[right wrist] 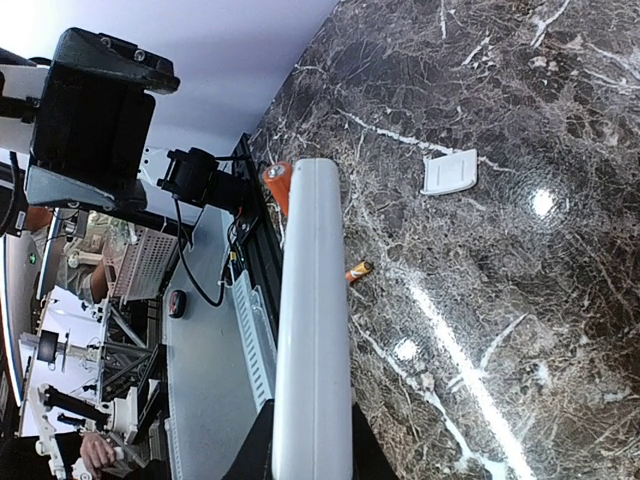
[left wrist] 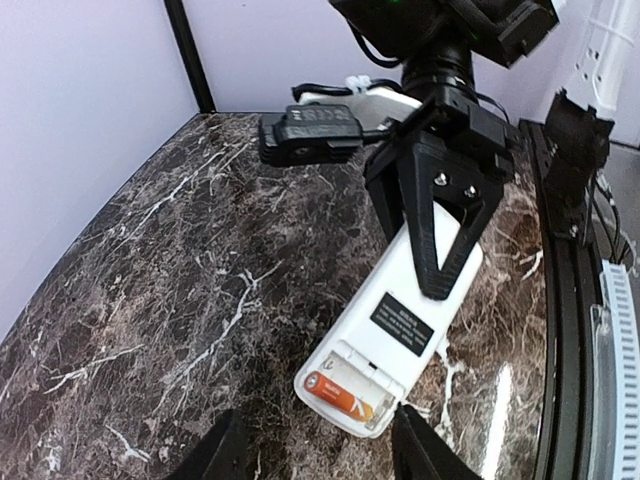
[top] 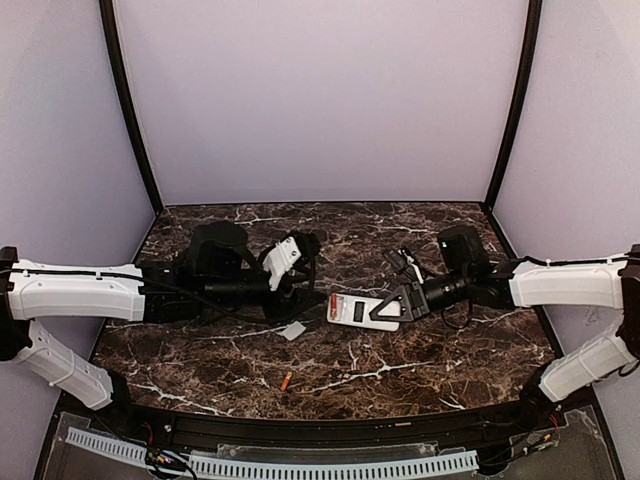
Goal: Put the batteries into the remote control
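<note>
The white remote (left wrist: 400, 325) is held in my right gripper, shut across its body, with the battery compartment facing up. An orange battery (left wrist: 340, 395) lies in the compartment at the free end; beside it the rest of the compartment looks empty. My left gripper is just short of that end, its fingers apart at the bottom of the left wrist view with nothing seen between them. A second orange battery (top: 286, 381) lies on the table toward the front. The white battery cover (right wrist: 450, 172) lies flat on the table below the grippers.
The dark marble table (top: 220, 375) is mostly clear around these items. Walls close it in at the back and sides, and a black rail with white slotted strips runs along the front edge.
</note>
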